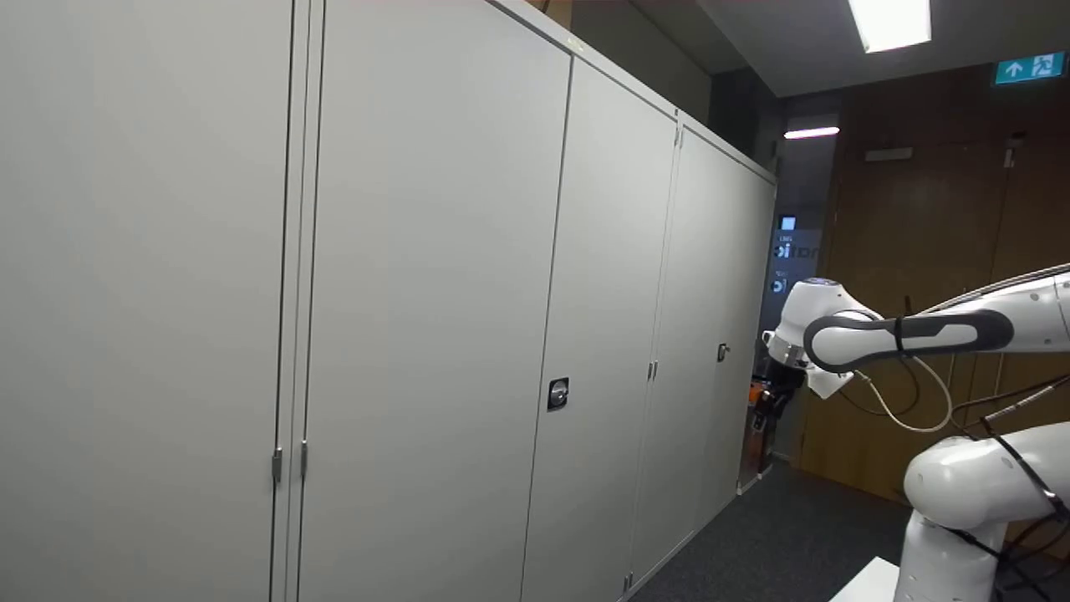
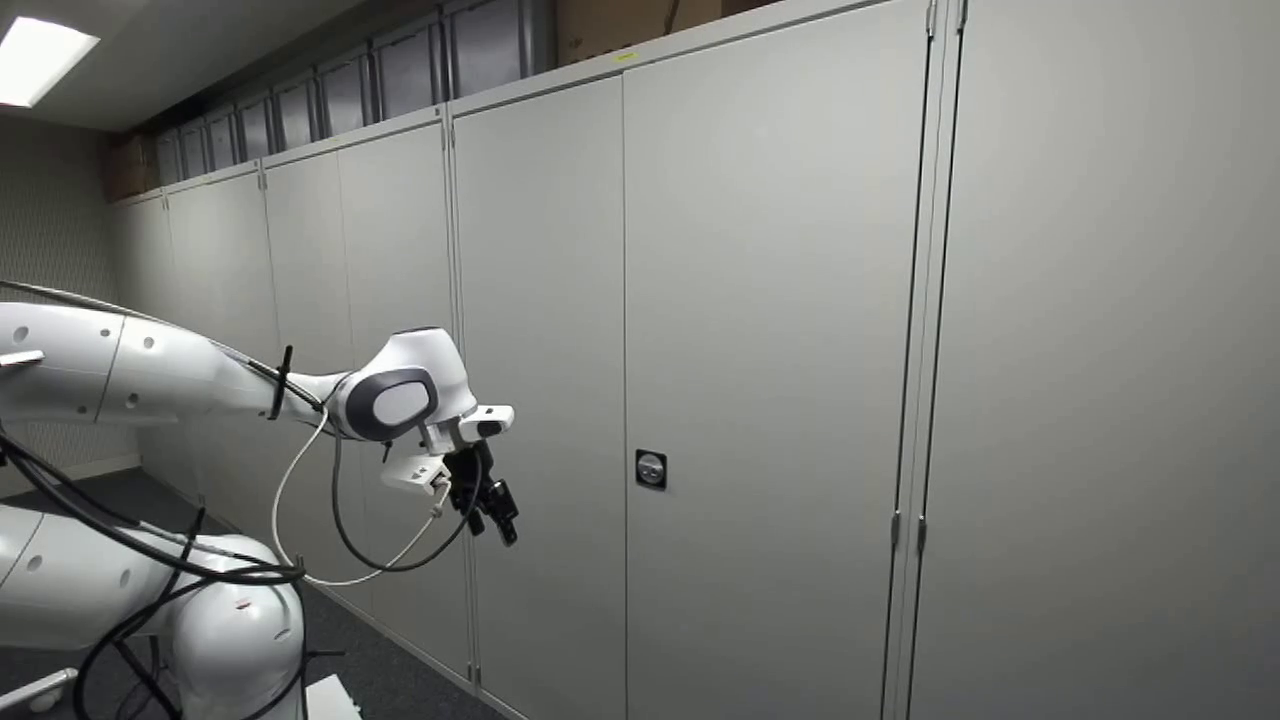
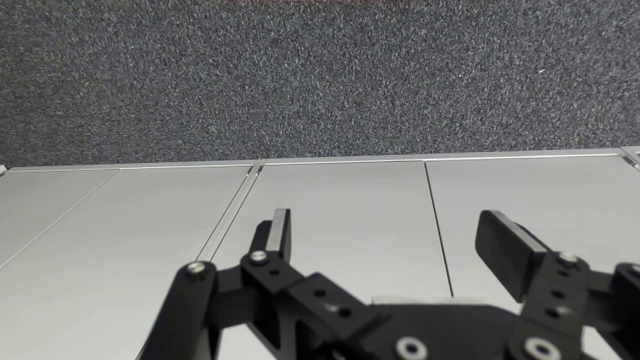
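My gripper stands open in the wrist view, its two black fingers wide apart with only the cabinet front beyond them. In exterior view 2 the black gripper (image 2: 493, 528) points downward in front of the grey cabinets, left of a door with a round-knobbed lock (image 2: 650, 469). Exterior view 1 shows the gripper (image 1: 765, 411) small and dark near the far end of the cabinet row. The cabinet doors (image 2: 768, 300) look closed. No object lies between the fingers.
Dark carpet (image 3: 318, 78) runs along the cabinets' foot and looks bare in the wrist view. Grey bins (image 2: 408, 72) stand on top of the cabinets. Loose cables (image 2: 372, 574) hang in loops from the arm. A corner of a white surface (image 1: 873, 582) shows by the arm's base.
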